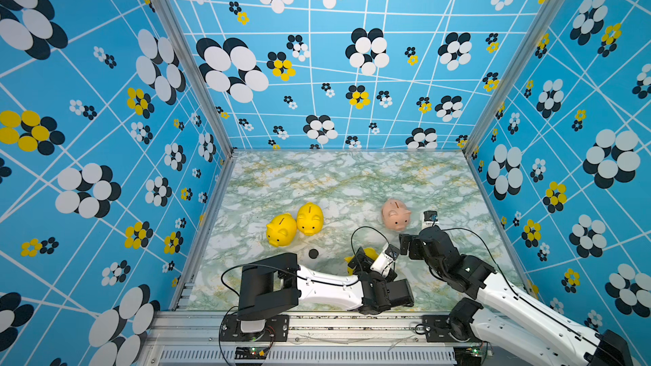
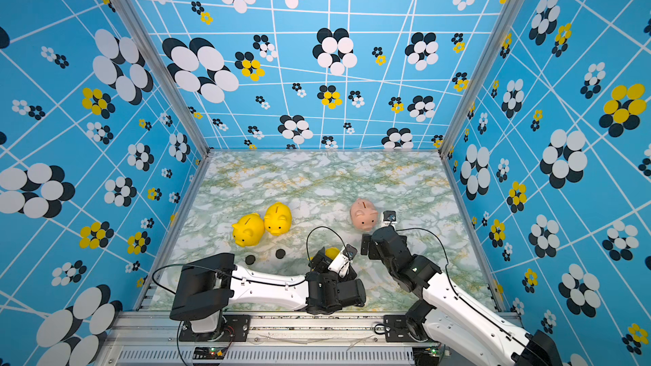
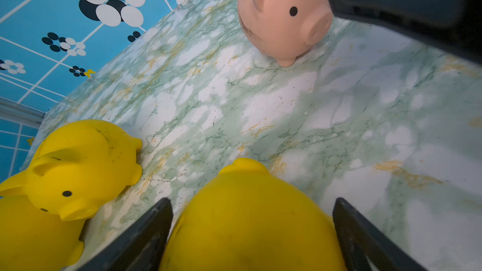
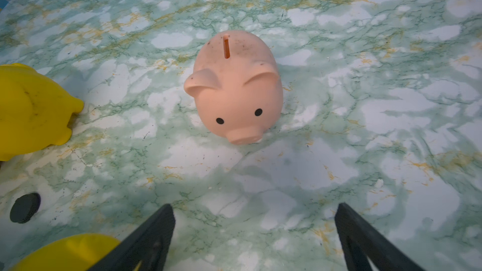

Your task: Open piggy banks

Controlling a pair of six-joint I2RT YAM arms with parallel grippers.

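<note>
A yellow piggy bank (image 3: 251, 220) lies between the spread fingers of my left gripper, which is open around it; in the top left view that arm covers most of this bank. Whether the fingers touch it I cannot tell. My right gripper stands open and empty, in front of the pink piggy bank (image 4: 238, 85), which sits upright with its coin slot on top. Two more yellow piggy banks, one nearer the middle (image 1: 310, 219) and one farther left (image 1: 280, 230), stand close together. A round black plug (image 2: 280, 253) and another black plug (image 2: 250, 259) lie loose near them.
Part of the right gripper reaches into the upper right of the left wrist view, so the two arms are close. The marble tabletop (image 1: 346, 176) is clear along the back and between the yellow pair and the pink bank.
</note>
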